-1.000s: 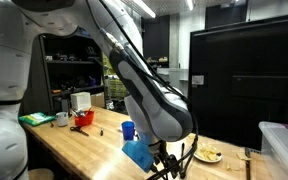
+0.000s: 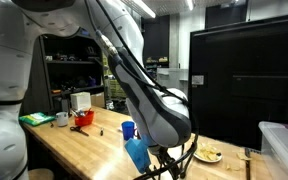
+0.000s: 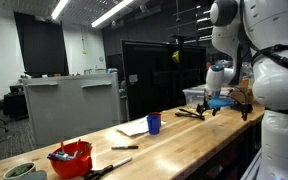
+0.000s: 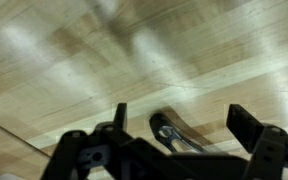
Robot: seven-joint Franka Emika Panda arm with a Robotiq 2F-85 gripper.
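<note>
My gripper is open in the wrist view, its dark fingers apart at the lower left and lower right. A dark, rounded-ended object with a grey part (image 4: 172, 131) lies on the wooden tabletop (image 4: 74, 75), appearing between the fingers. Its lower end runs out of sight, and neither finger visibly touches it. Exterior view 1 has the white arm's wrist (image 2: 164, 125) low over the near table, hiding what is under it. From exterior view 2 the gripper is small, at the table's far right end.
A blue cup (image 3: 153, 123) stands midtable. Toward one end are a red container (image 3: 71, 161) with items inside and a black-handled tool (image 3: 106, 169). A plate of yellow pieces (image 2: 206, 154) and a translucent bin (image 2: 283, 146) sit right of the arm. Much of the front tabletop is bare.
The wrist has turned in the last second: its blue part looks narrower and the white housing has shifted slightly. The table objects in view stay put.
</note>
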